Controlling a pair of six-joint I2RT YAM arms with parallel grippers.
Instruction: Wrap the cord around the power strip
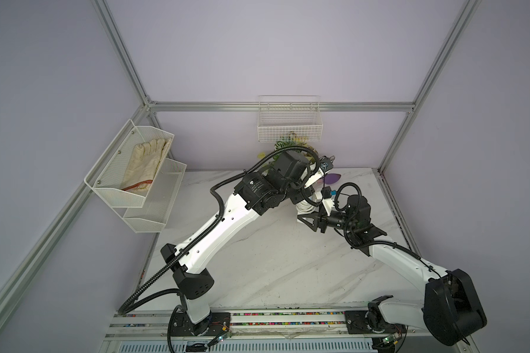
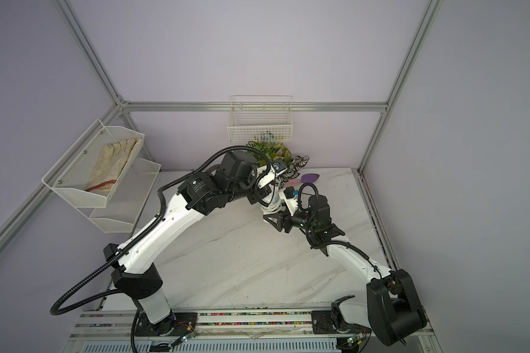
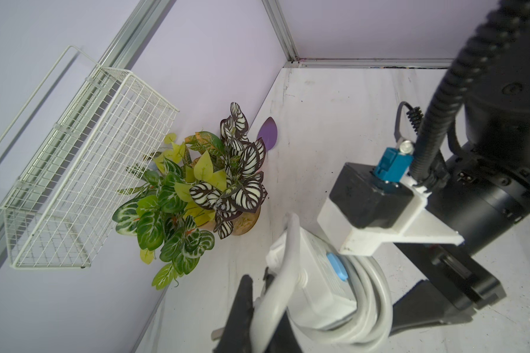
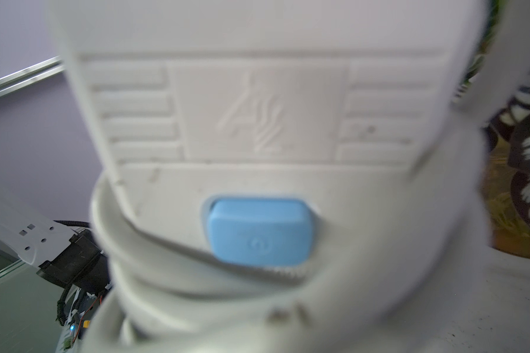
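Note:
The white power strip hangs over the table, tilted, its blue switch (image 4: 260,231) in plain sight in the right wrist view. Several loops of white cord (image 3: 378,294) lie around its lower part. My right gripper (image 1: 313,222) is shut on the strip's wound end; the contact itself is hidden. From the strip a free length of cord (image 3: 276,294) runs to my left gripper, which is shut on it, with dark fingers either side. In the top left view the left arm covers part of the strip.
A leafy plant (image 3: 200,188) stands close behind the strip, near the wall. A wire basket (image 1: 290,120) hangs above it. Purple leaf-shaped thing (image 1: 332,178) lies at the back. The front of the table (image 1: 265,270) is clear.

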